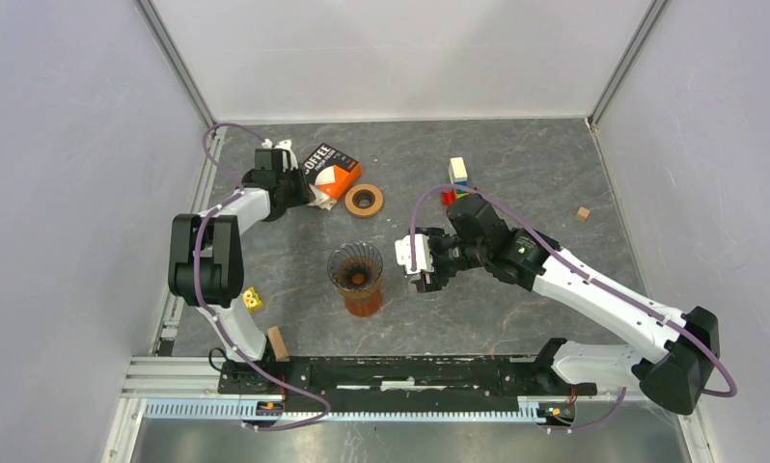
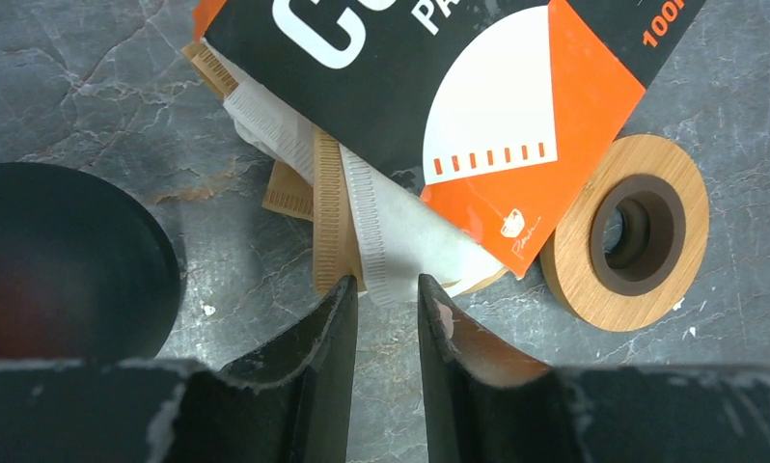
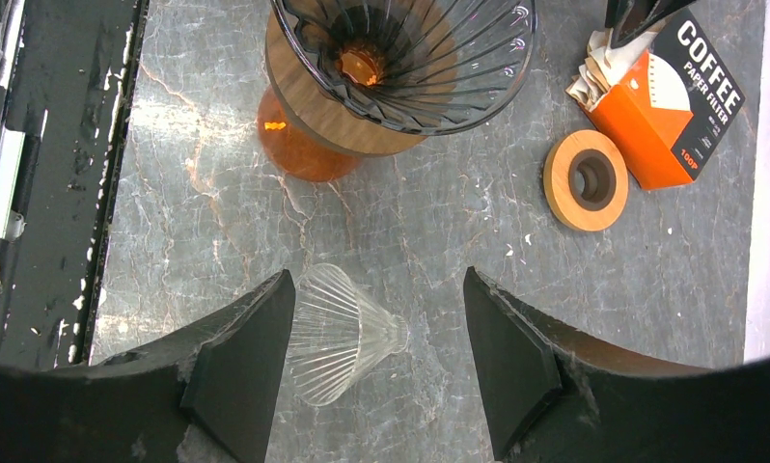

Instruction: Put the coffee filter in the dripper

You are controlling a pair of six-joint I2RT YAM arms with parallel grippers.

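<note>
Paper filters (image 2: 405,227), white and brown, stick out of the black-and-orange coffee filter box (image 2: 516,106). Over their edges, my left gripper is open, fingertips apart; whether they touch the paper I cannot tell. The dark ribbed glass dripper (image 1: 356,265) has a wooden collar and stands on an amber server (image 1: 363,305), its mouth upward. To its right, my right gripper stands open. A clear ribbed cone (image 3: 343,333) lies on its side below these fingers, partly behind one of them; in the top view the arm hides it.
A tape roll (image 1: 364,200) lies between box and dripper. A dark round object (image 2: 68,260) is beside the left gripper. Toy blocks (image 1: 457,174) stand at the back; a yellow block (image 1: 252,299) and a wooden block (image 1: 277,343) lie front left. The right side is mostly clear.
</note>
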